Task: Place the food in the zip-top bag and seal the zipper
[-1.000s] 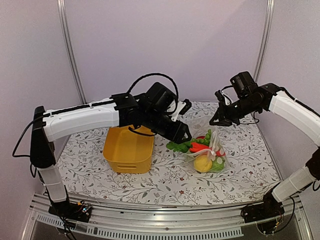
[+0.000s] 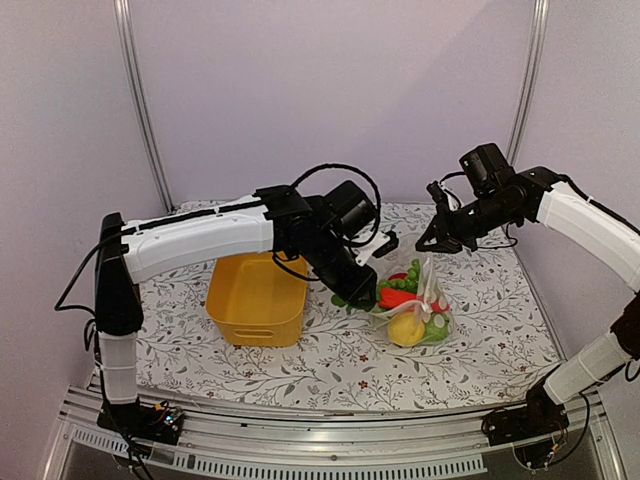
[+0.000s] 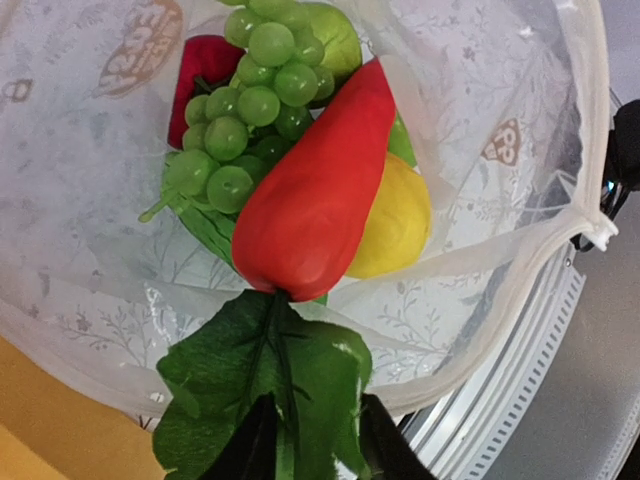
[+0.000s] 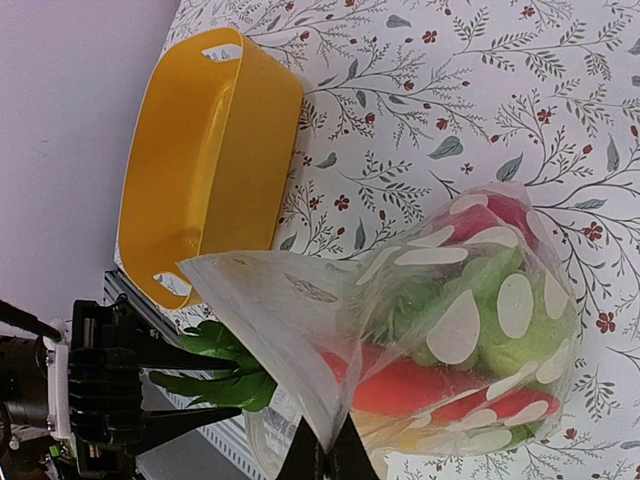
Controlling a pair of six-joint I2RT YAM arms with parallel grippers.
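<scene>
The clear zip top bag (image 2: 441, 290) lies with its mouth agape. Inside are green grapes (image 3: 228, 138), a yellow fruit (image 3: 396, 222) and a dark red item (image 3: 196, 78). A red vegetable (image 3: 318, 190) lies mostly in the bag, while its green leaves (image 3: 215, 375) stick out over the rim. My left gripper is at those leaves, its fingers apart on either side of them and not closed on them. At the bag's mouth, my right gripper is shut on the bag's thin edge, holding it up.
To the left stands a yellow bin (image 2: 256, 295), its visible inside empty. Patterned table surface (image 2: 330, 375) is clear in front of the bag and bin. A metal rail (image 2: 330, 425) runs along the front edge.
My left gripper has come toward the front over the leaves, which it now largely covers in the top view. The right arm holds nearly still.
</scene>
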